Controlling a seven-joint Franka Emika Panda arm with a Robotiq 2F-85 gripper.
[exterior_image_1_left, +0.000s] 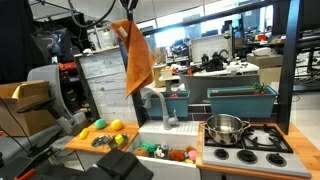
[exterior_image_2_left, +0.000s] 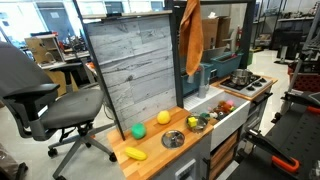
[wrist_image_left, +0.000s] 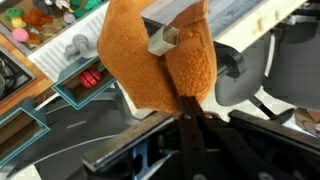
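Note:
An orange cloth (exterior_image_1_left: 137, 62) hangs nearly straight down in the air, left of the faucet (exterior_image_1_left: 158, 103) in exterior view 1. My gripper is shut on its upper part; in the wrist view the cloth (wrist_image_left: 140, 60) spreads out beyond the dark fingertips. Exterior view 2 shows the cloth (exterior_image_2_left: 192, 38) above the counter, with the gripper out of frame at the top. The fingers' exact grip on the fabric is partly hidden.
A steel pot (exterior_image_1_left: 226, 128) stands on the stove (exterior_image_1_left: 250, 150) at the right. Several toy foods lie in the sink (exterior_image_1_left: 150, 137). A banana (exterior_image_2_left: 135, 153) and a green ball (exterior_image_2_left: 138, 130) rest on the wooden counter (exterior_image_2_left: 160, 160). A teal bin (exterior_image_1_left: 242, 103) sits on the back ledge.

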